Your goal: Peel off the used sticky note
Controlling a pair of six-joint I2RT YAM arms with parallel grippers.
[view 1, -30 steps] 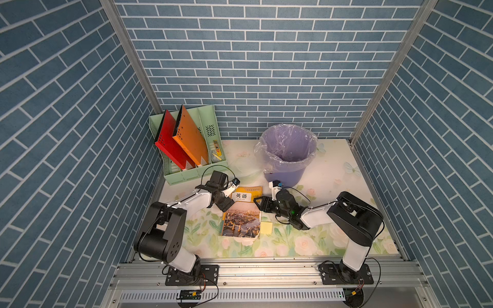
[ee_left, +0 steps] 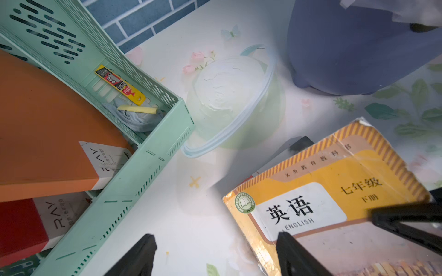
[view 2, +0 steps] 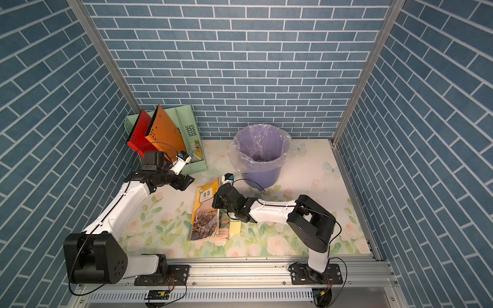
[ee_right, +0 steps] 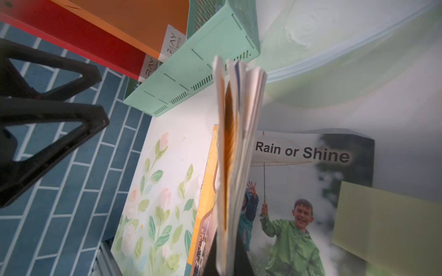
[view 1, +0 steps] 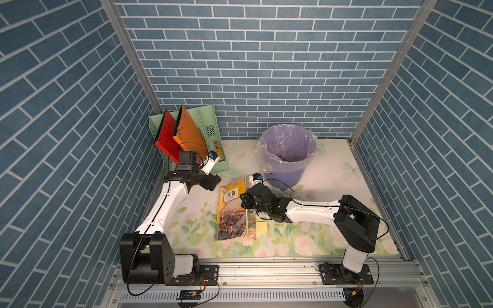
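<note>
A yellow English textbook (view 1: 231, 215) is lifted along its right side, with its inside "Rain or Shine" page (ee_right: 294, 170) showing beneath. A pale yellow sticky note (ee_right: 386, 225) lies at that page's lower right in the right wrist view. My right gripper (view 2: 218, 202) is shut at the book's raised edge, whose pages stand upright in the right wrist view; whether they are between its fingers is unclear. My left gripper is part open above the table left of the book, with nothing seen between its fingers.
A green organizer (ee_left: 147, 170) with red and orange folders stands back left. A lined purple bin (view 1: 285, 166) stands behind the book. A translucent round lid (ee_left: 230, 87) lies between them. The right side of the table is mostly clear.
My left gripper has moved left and up, away from the book. My right gripper has moved left and up, and the book's right side has risen and shifted left.
</note>
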